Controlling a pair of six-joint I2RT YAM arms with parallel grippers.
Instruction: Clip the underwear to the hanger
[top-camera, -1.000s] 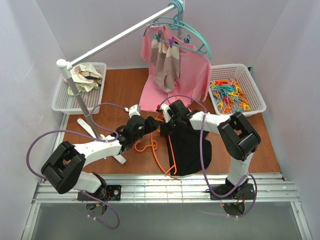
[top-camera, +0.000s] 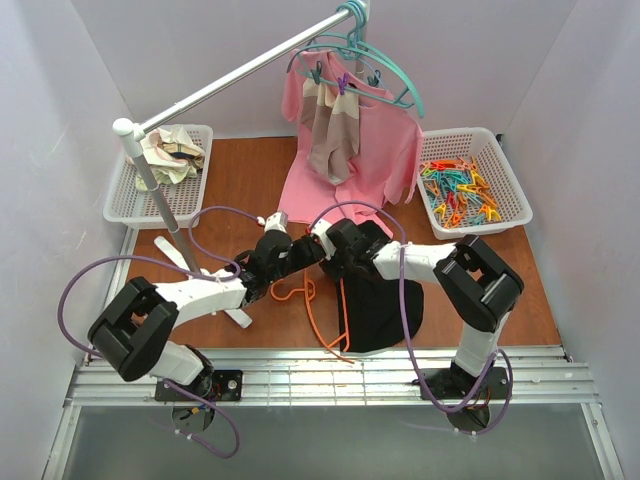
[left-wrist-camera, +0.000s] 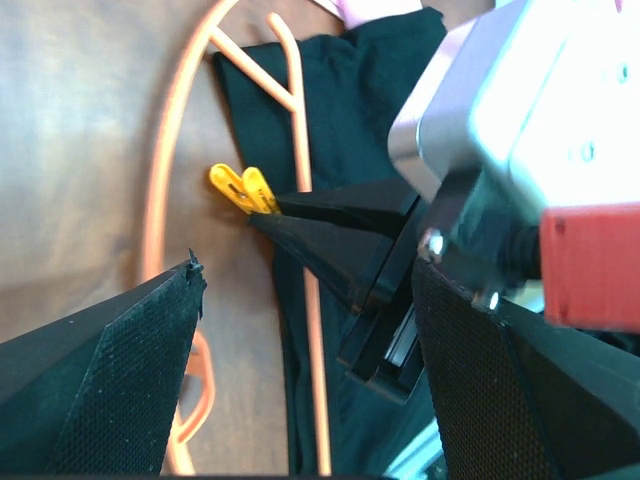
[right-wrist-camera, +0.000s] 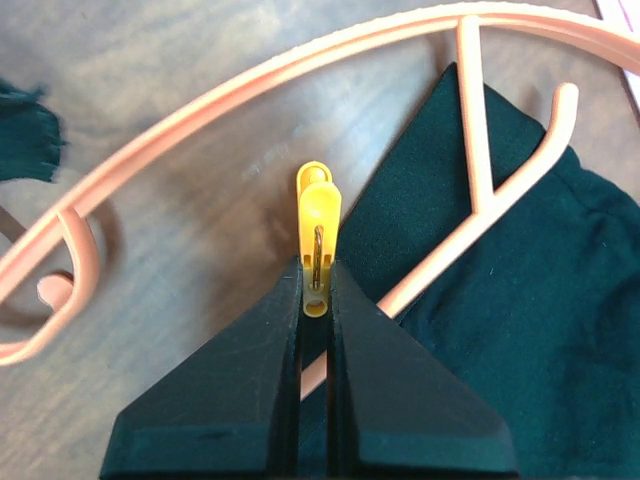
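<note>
Black underwear (top-camera: 380, 310) lies on the wooden table under an orange hanger (top-camera: 310, 310); in the right wrist view the hanger (right-wrist-camera: 200, 110) crosses the dark cloth (right-wrist-camera: 540, 330). My right gripper is shut on a yellow clothespin (right-wrist-camera: 318, 210), held above the cloth's edge. My left gripper (top-camera: 305, 250) is open just left of it; in the left wrist view the right gripper's black fingers and the clothespin (left-wrist-camera: 228, 183) sit between and ahead of its open fingers.
A basket of clothespins (top-camera: 510, 205) is at right, a basket with cloth (top-camera: 125, 200) at left. A rack (top-camera: 230, 80) holds teal hangers with pink garments (top-camera: 390, 150) at the back. A white bar (top-camera: 170, 250) lies left.
The right gripper with the clothespin has shifted slightly left, close to my left gripper, which has moved a little.
</note>
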